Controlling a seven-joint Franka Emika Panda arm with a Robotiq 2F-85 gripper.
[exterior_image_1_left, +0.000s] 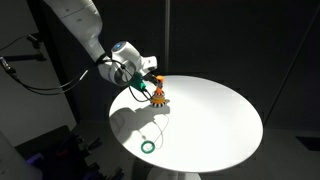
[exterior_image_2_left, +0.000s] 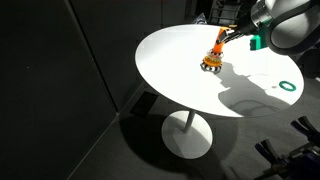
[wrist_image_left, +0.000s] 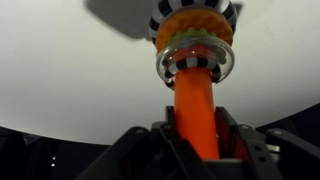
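Note:
A toy stack of rings is held by my gripper just above the white round table, with black-and-white, orange and yellow layers. An upright orange piece rises from its top. In the wrist view the same orange piece runs down between the dark fingers of my gripper. Below it lie a clear ring and the striped and orange layers. The fingers press on the piece. From the side, my gripper is at the top of the stack.
A green ring lies flat near the table's front edge. Most of the white tabletop to the right of the stack is bare. The arm reaches in from the left in exterior view 1, with a loose dark cable beside it.

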